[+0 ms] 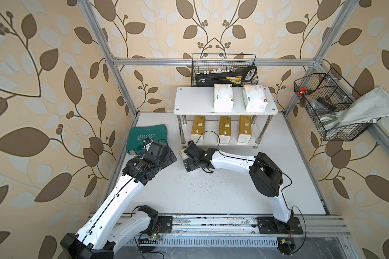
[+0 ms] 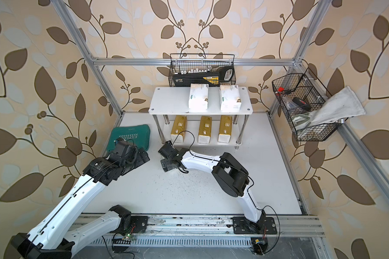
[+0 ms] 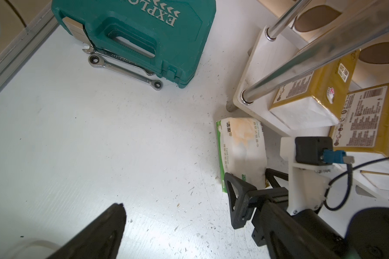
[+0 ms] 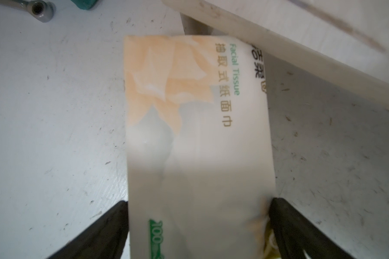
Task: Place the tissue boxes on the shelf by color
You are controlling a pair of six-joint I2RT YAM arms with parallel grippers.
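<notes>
A white tissue pack (image 3: 242, 146) with green and peach print lies on the table in front of the shelf's front left corner. My right gripper is open around it, a finger at each long side. My left gripper hangs open over bare table to the left of that pack, nothing between its fingers. On the shelf's top board (image 1: 194, 97) stand two white tissue boxes (image 1: 223, 97) (image 1: 254, 98), in the middle and on the right. On the lower board stand three gold tissue boxes (image 1: 198, 127) (image 1: 224, 128) (image 1: 244, 128) in a row.
A green tool case (image 3: 138, 26) lies at the back left with wrenches (image 3: 125, 73) before it. Wire baskets (image 1: 194, 64) hang at the back and at the right wall (image 2: 302, 99). Shelf legs (image 3: 281, 73) rise beside the pack. The table's front is mostly clear.
</notes>
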